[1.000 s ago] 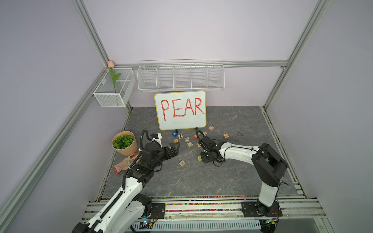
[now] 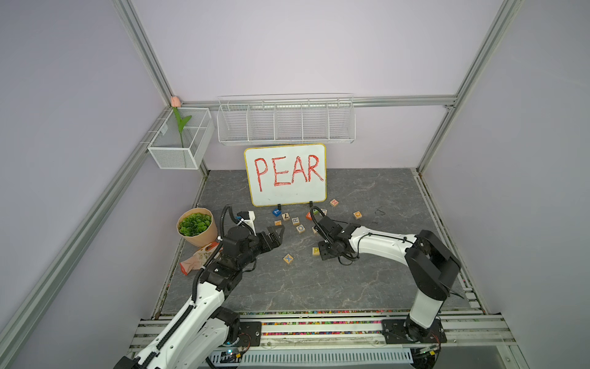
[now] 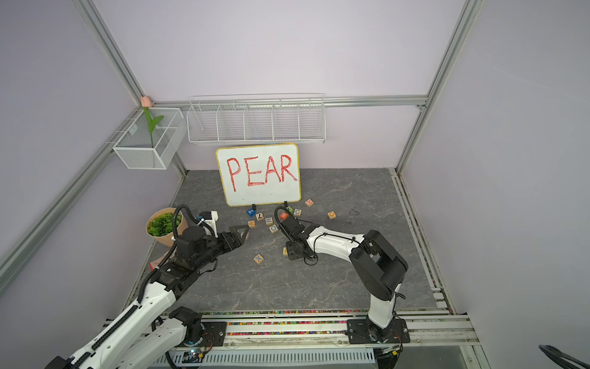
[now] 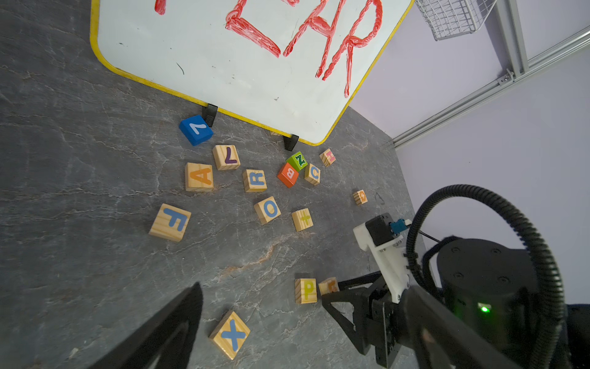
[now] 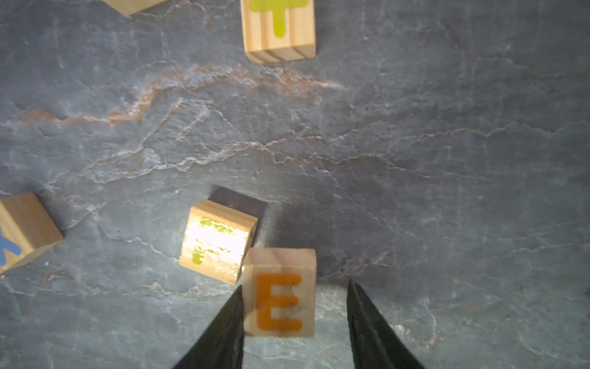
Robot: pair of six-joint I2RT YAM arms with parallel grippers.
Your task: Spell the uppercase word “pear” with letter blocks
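The whiteboard (image 2: pixel 285 174) reads PEAR in red. My right gripper is part open around an orange E block (image 5: pixel 279 292), which sits right beside a yellow P block (image 4: pixel 305 291); whether both fingers touch it is unclear. Orange A (image 4: pixel 199 177) and blue R (image 4: pixel 254 180) blocks lie farther back, below the board. My left gripper (image 2: pixel 273 240) hangs over the left-middle of the table, its fingers blurred at the edges of its wrist view, apparently open with nothing between them.
Other blocks, such as X (image 4: pixel 230 334), F (image 4: pixel 170 222) and O (image 4: pixel 268 209), are scattered around. A potted plant (image 2: pixel 195 226) stands at the left. The front and right of the table (image 2: pixel 387 283) are mostly clear.
The right arm's elbow has shifted slightly right, with its gripper moving slightly toward the front. The left arm has not moved.
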